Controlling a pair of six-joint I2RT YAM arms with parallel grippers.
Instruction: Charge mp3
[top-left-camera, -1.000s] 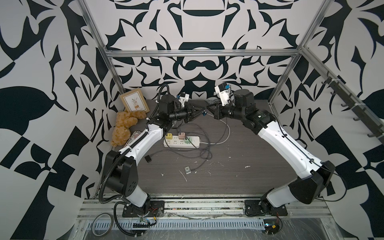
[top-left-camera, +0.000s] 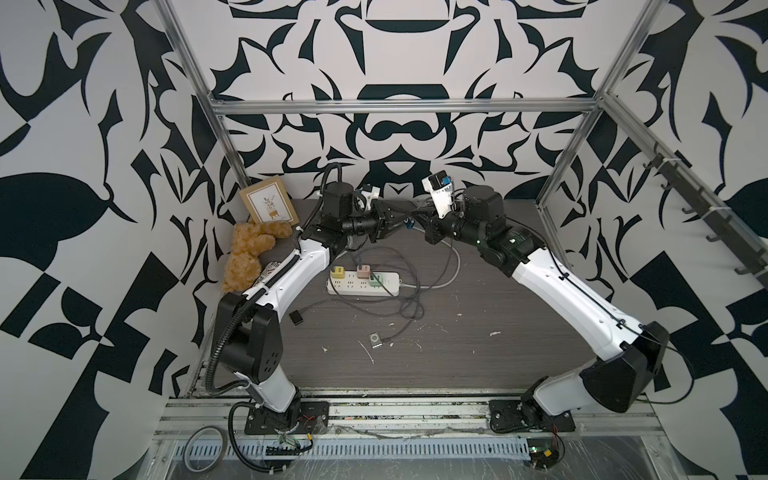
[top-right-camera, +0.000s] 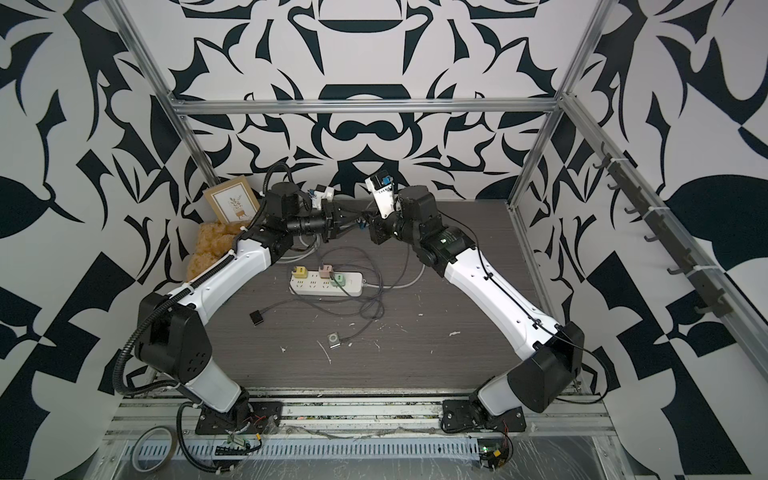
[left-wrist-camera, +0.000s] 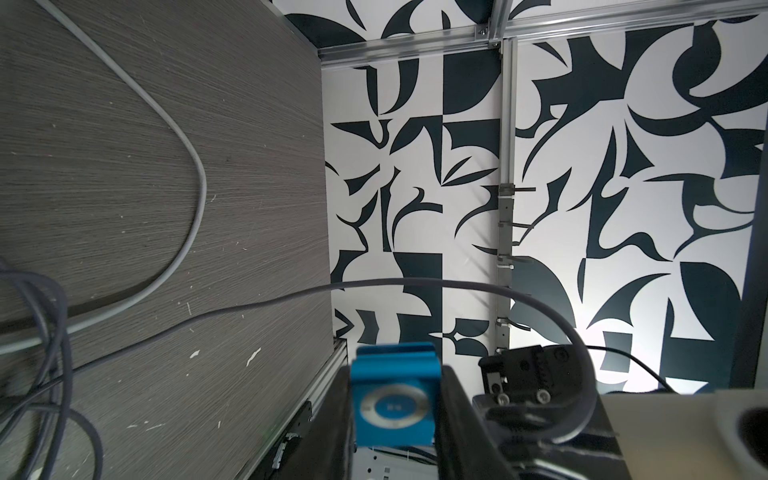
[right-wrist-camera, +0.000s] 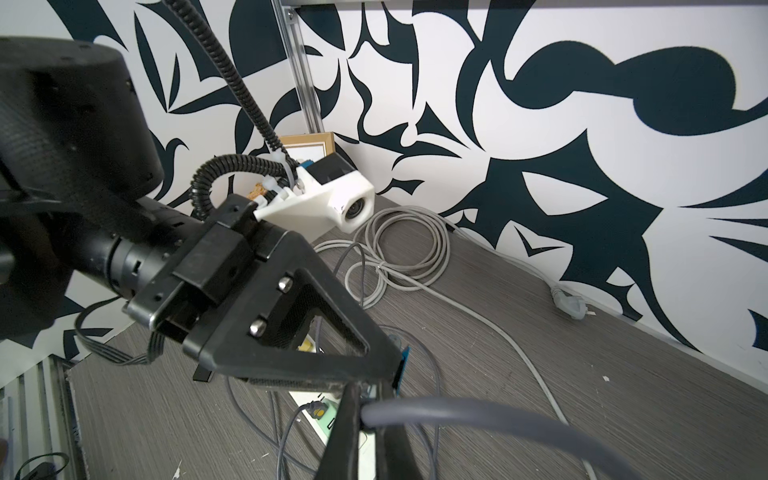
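Observation:
A small blue mp3 player (left-wrist-camera: 395, 400) with a pale control ring is pinched in my left gripper, which is shut on it. Up in the air above the table, my right gripper (top-left-camera: 421, 220) faces it from the right, very close. In the right wrist view my right gripper is shut on the end of a grey cable (right-wrist-camera: 480, 412). The plug at that end is mostly hidden by the fingers. Only a blue sliver of the player (right-wrist-camera: 403, 368) shows at the left gripper's tip there. Whether plug and player touch or are joined, I cannot tell.
Below lies a white power strip (top-left-camera: 342, 285) with yellow, pink and green plugs and tangled grey cables. A black connector (top-left-camera: 297, 317) and a small square device (top-left-camera: 375, 340) rest nearer the front. A teddy bear (top-left-camera: 242, 256) and picture frame (top-left-camera: 254, 196) stand left. The table's right side is clear.
Over the last second both arms shifted slightly; the right gripper dipped and came a little closer to the player.

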